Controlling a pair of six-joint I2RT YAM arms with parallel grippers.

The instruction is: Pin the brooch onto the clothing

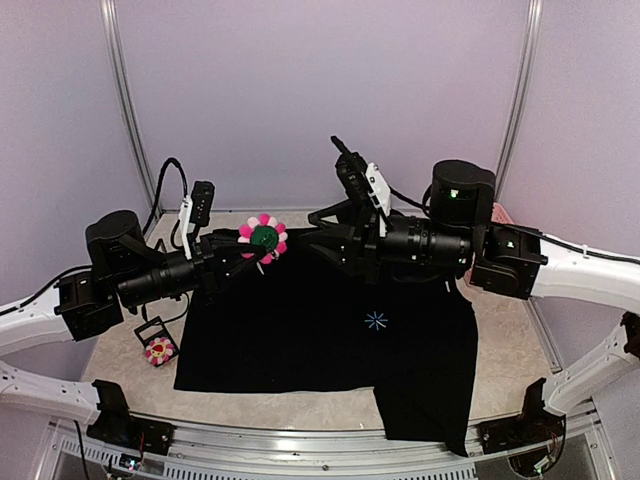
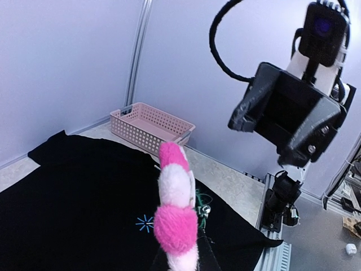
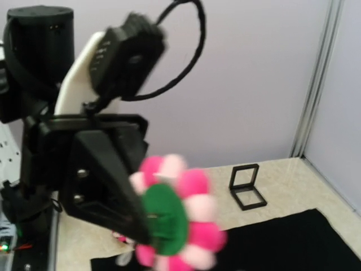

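Observation:
A plush flower brooch [image 1: 264,238] with pink and white petals is held above the cloth, its green back [image 3: 164,219] turned toward the right arm. My left gripper [image 1: 248,250] is shut on its edge. From the left wrist view the brooch [image 2: 176,226] appears edge-on, with a metal clasp [image 2: 204,210] on its back. My right gripper [image 1: 318,238] stands apart from the brooch, to its right; in the left wrist view its fingers [image 2: 309,138] are spread with nothing between them. Below, the black clothing [image 1: 300,340] lies spread out, bearing a blue star-like mark [image 1: 375,320].
Another flower brooch [image 1: 159,350] lies at the table's left beside a small black open frame [image 3: 248,188]. At the back right stands a pink basket [image 2: 152,125], mostly behind the right arm in the top view. Bare table shows around the clothing.

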